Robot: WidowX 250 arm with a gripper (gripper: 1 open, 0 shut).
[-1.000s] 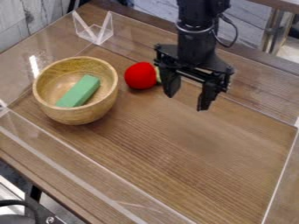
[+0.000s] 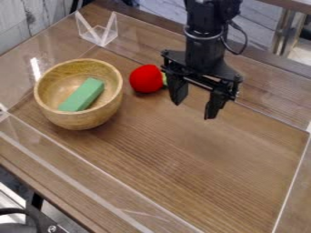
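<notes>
My black gripper (image 2: pixel 195 96) hangs over the table right of centre, its two fingers spread apart with nothing visible between them. Just left of it a red round object (image 2: pixel 145 77) lies on the table, with its green leafy top partly hidden behind the gripper. At the left, a wooden bowl (image 2: pixel 102 116) holds a green block (image 2: pixel 80 96).
The wooden table (image 2: pixel 183 173) is clear across the front and right. A clear, angular object (image 2: pixel 97 27) stands at the back left. Dark cables or hardware show at the bottom left corner.
The gripper has shifted very slightly; the objects on the table stay in place.
</notes>
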